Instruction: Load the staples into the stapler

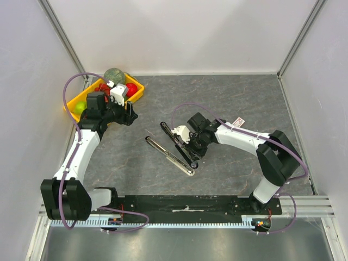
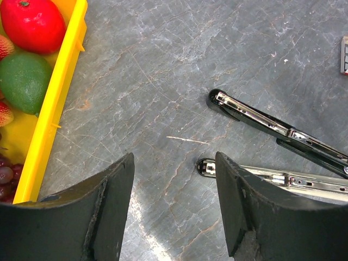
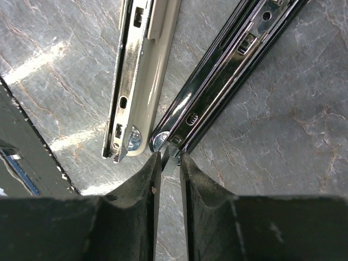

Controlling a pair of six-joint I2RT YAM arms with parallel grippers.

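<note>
A black stapler (image 1: pixel 168 131) lies opened out on the grey table, near the middle in the top view. Its metal channel (image 3: pixel 217 81) runs down toward my right gripper in the right wrist view. The two fingers there stand a narrow gap apart at the channel's near end. Between their tips shows a small grey piece, looking like a strip of staples (image 3: pixel 171 163); whether both fingers press on it is unclear. My left gripper is open and empty, over the table beside the yellow bin.
A second, pale stapler (image 3: pixel 157 70) lies opened beside the black one. The yellow bin (image 2: pixel 57 92) of toy fruit stands at the back left. A small white-and-red box (image 1: pixel 238 122) lies to the right. The back right of the table is clear.
</note>
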